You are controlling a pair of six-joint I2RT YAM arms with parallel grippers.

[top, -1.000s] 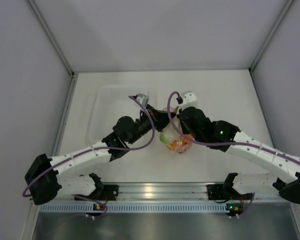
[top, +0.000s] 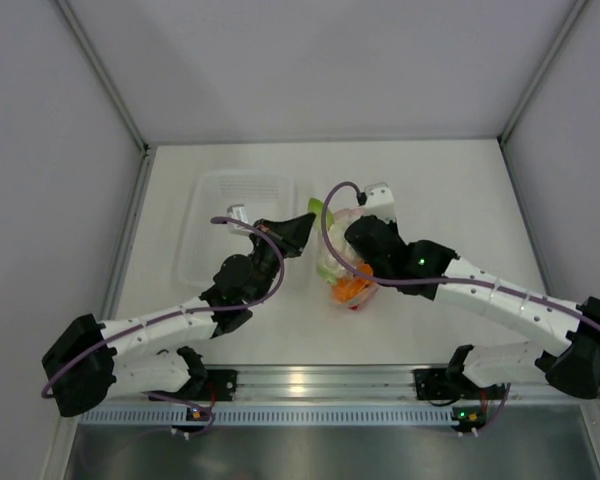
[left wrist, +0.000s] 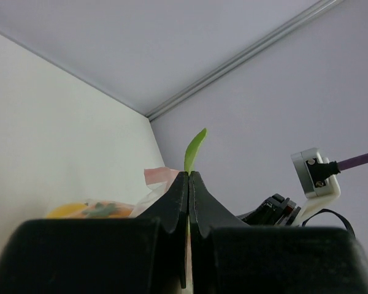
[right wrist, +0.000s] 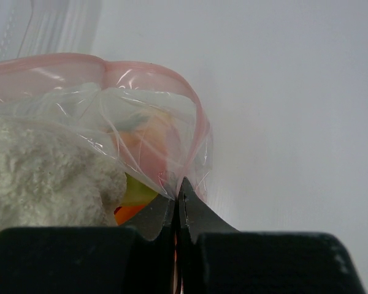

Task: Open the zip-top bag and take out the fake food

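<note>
The clear zip top bag (top: 342, 250) with pink rims holds orange, green and whitish fake food. My left gripper (top: 309, 217) is shut at the bag's upper left, with a thin green piece (left wrist: 194, 149) upright at its fingertips. My right gripper is shut on the bag's gathered pink edge (right wrist: 197, 116); in the top view its wrist hides part of the bag. In the right wrist view a bumpy off-white item (right wrist: 49, 177) lies inside the bag.
A clear plastic bin (top: 205, 200) sits on the left of the white table, behind my left arm. The table's back right is clear. Walls border both sides.
My left gripper has moved left, away from the right one, with the green piece coming up and left along with it. The right arm has shifted slightly left from where it was.
</note>
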